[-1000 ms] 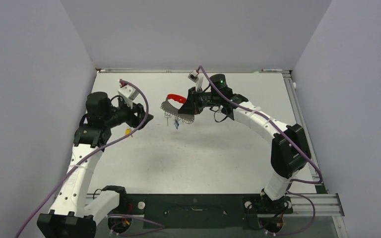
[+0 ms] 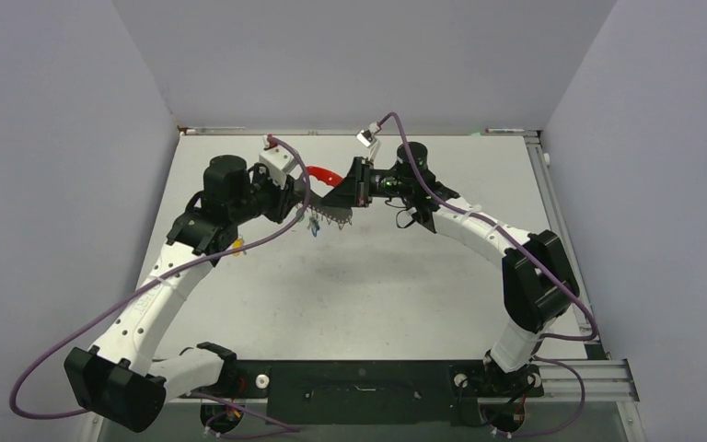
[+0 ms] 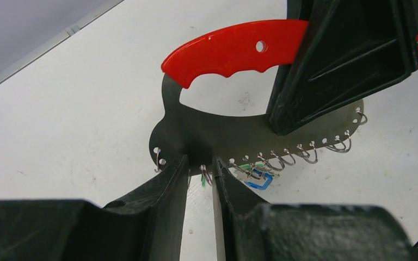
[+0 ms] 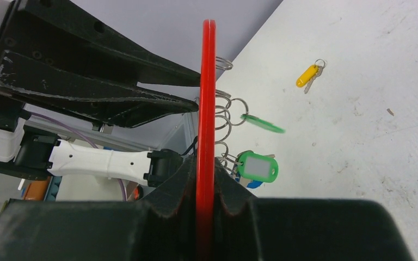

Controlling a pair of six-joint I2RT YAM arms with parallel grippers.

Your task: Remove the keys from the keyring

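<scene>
The dark key holder plate with red handle is held upright by my right gripper (image 2: pixel 359 184), shut on it, the red edge between its fingers in the right wrist view. Small metal rings hang along its lower edge, carrying a green tag (image 4: pixel 257 166), a second green piece (image 4: pixel 264 124) and a blue tag (image 3: pixel 259 182), partly hidden. My left gripper is part open at the plate's lower edge, a metal ring showing between its fingertips in its wrist view; whether that ring is within its grasp I cannot tell.
A yellow tag with a key (image 4: pixel 307 75) lies on the white table (image 2: pixel 350 295), at the left in the top view. The front and right of the table are clear. Grey walls stand at both sides and the back.
My left gripper has moved right and back to the plate's lower edge. The right gripper with the plate has shifted slightly upward in the top view.
</scene>
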